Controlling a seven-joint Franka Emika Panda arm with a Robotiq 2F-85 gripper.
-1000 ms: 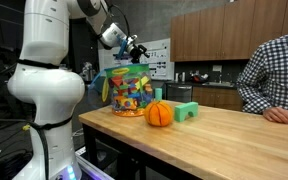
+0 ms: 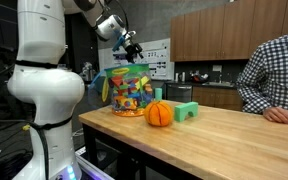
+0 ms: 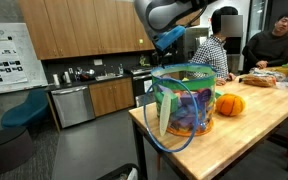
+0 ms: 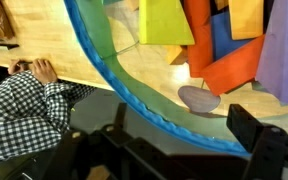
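A clear bin with a green-blue rim point(image 2: 126, 71) stands on the table's near left end, filled with colourful blocks. My gripper point(image 2: 134, 45) hangs above it, with a clear gap to the rim. In the wrist view the black fingers of my open gripper stand wide apart at the lower edge, nothing between them. Below them run the bin's blue rim point(image 4: 134, 103) and, inside it, a yellow block point(image 4: 164, 22), a red block point(image 4: 232, 68) and a purple piece point(image 4: 282, 55). A grey oval point(image 4: 198, 98) lies near the wall.
Beside the bin sit an orange pumpkin point(image 2: 159, 113) and a light green block point(image 2: 186, 111). The wooden table point(image 2: 234, 137) is bare toward the right. A person in a checked shirt point(image 2: 276, 75) stands at its far side; another person point(image 3: 269, 45) is at the back.
My gripper has shifted and turned slightly above the bin, its end rising a little. The bin, pumpkin and green block stay where they were.
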